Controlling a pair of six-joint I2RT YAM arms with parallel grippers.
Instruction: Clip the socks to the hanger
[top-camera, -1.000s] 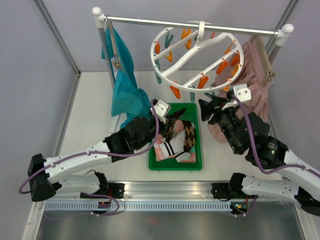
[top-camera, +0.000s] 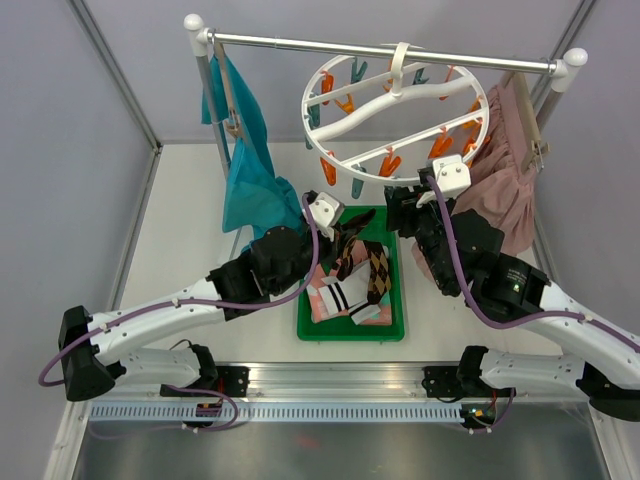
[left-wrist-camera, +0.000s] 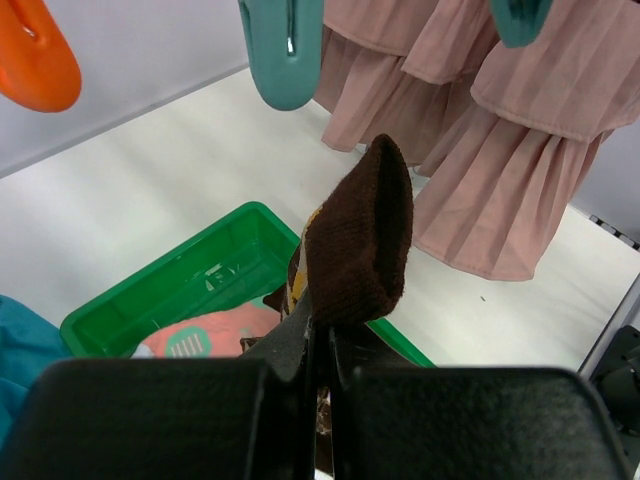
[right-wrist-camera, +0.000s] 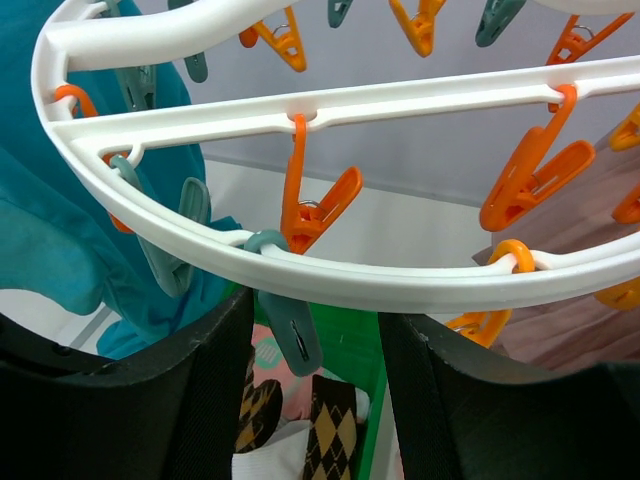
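Note:
My left gripper is shut on a dark brown sock (left-wrist-camera: 350, 245), whose open cuff sticks up past the fingertips. In the top view this sock hangs above the green bin, below the hanger. The white round hanger (top-camera: 330, 160) carries orange and grey-green clips. Just under its front rim stands my right gripper, open, with a grey-green clip (right-wrist-camera: 290, 335) hanging between its fingers, nearer the left one. Neither finger visibly presses on that clip. More socks (top-camera: 345, 290), pink, white and brown-and-tan argyle, lie in the green bin (top-camera: 350, 330).
A teal cloth (top-camera: 250, 180) hangs at the left and a pink ruffled garment (top-camera: 505, 180) at the right, both from the metal rail (top-camera: 300, 44). Orange clips (right-wrist-camera: 540, 165) crowd the hanger around the right gripper. White table shows beside the bin.
The hanger has turned, its front clips shifting left. My right gripper has moved left and closer to the front rim. The left gripper with the sock has stayed nearly in place.

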